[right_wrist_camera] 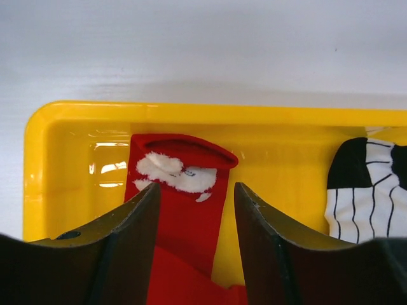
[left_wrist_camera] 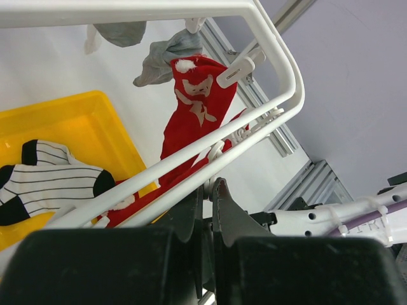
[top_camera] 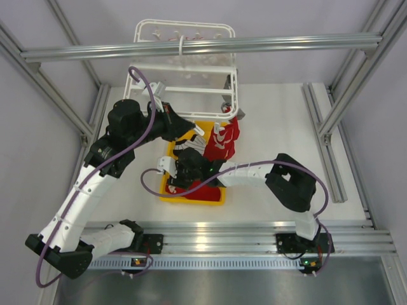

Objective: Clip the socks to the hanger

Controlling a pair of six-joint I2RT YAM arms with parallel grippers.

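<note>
The white hanger [top_camera: 184, 90] hangs over the yellow bin, and my left gripper is shut on a small part at its front rail. From its right end hangs a red sock [left_wrist_camera: 198, 117] with a white animal figure; behind it hangs a grey sock [left_wrist_camera: 166, 60]. My right gripper is partly open above the bin, nothing between its fingers. Below its fingertips lies another red sock [right_wrist_camera: 181, 219] with white patches, its cuff folded near the bin wall. To the right lies a striped black-and-white sock [right_wrist_camera: 359, 203].
The yellow bin [right_wrist_camera: 216, 113] has raised walls close around the socks. Metal rails [top_camera: 203, 44] cross above the hanger. White table [top_camera: 280, 121] is clear to the right. A purple cable [top_camera: 254, 166] runs along the right arm.
</note>
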